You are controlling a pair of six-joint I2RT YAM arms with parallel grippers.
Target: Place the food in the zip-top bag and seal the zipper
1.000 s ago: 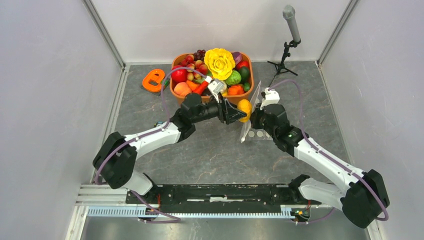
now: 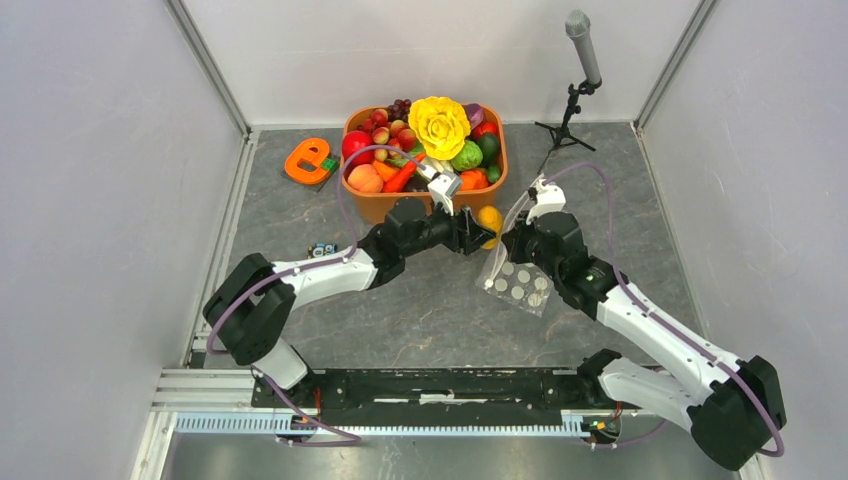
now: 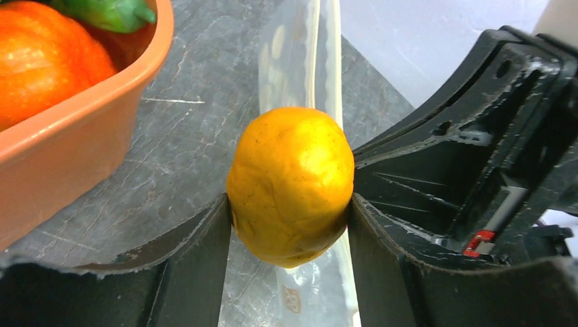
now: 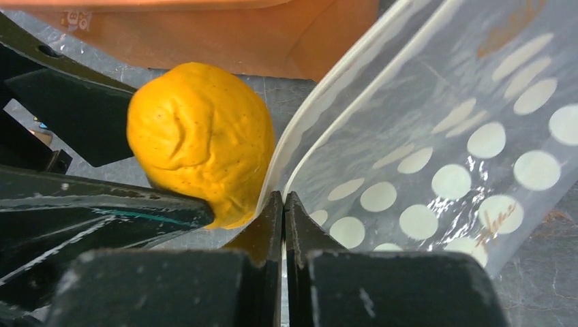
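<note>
A round yellow-orange food piece (image 3: 290,178) is held in my left gripper (image 2: 480,234), which is shut on it, just left of the clear zip top bag (image 4: 491,177) with white dots. My right gripper is shut on the rim of that bag, whose two white zipper strips run up from the fingertips in the right wrist view. The food sits outside the bag, right beside its mouth. In the left wrist view the bag stands upright behind the food, partly hidden by it.
An orange bin (image 2: 372,208) full of toy fruit and vegetables stands behind the grippers. An orange object (image 2: 303,160) lies at back left, a microphone on a tripod (image 2: 585,50) at back right. The front middle of the table (image 2: 420,320) is clear.
Over the last second my left gripper has moved down and slightly toward the back, my right slightly toward the front, the food still in my left gripper. The bag has swung out, showing more of its dotted face from above.
</note>
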